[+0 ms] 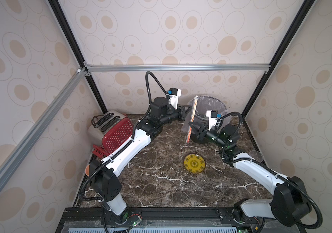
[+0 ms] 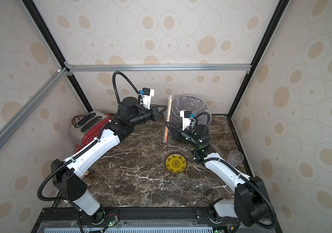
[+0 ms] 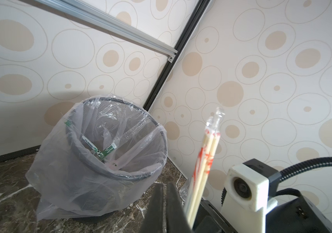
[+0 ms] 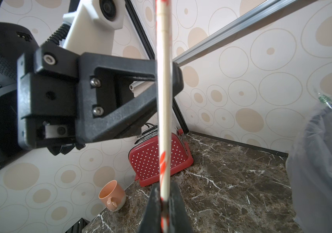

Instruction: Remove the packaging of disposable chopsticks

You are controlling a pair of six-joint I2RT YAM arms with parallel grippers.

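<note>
My right gripper (image 1: pixel 192 126) is shut on wrapped chopsticks (image 1: pixel 193 116), held nearly upright, with red print and clear plastic at the top (image 3: pixel 215 120). My left gripper (image 1: pixel 186 110) is just left of their upper part; in the left wrist view its fingers are blurred, and in the right wrist view it passes beside the sticks, its opening hard to judge. Behind stands a mesh bin (image 3: pixel 107 170) lined with a plastic bag, with a few green-and-white scraps inside.
A yellow round plate (image 1: pixel 194 163) lies mid-table. A red toaster (image 1: pixel 116 134) is at the left, a peach mug (image 4: pixel 111 194) near it, a clear cup (image 2: pixel 235 158) at the right. The front of the marble table (image 2: pixel 127 182) is clear.
</note>
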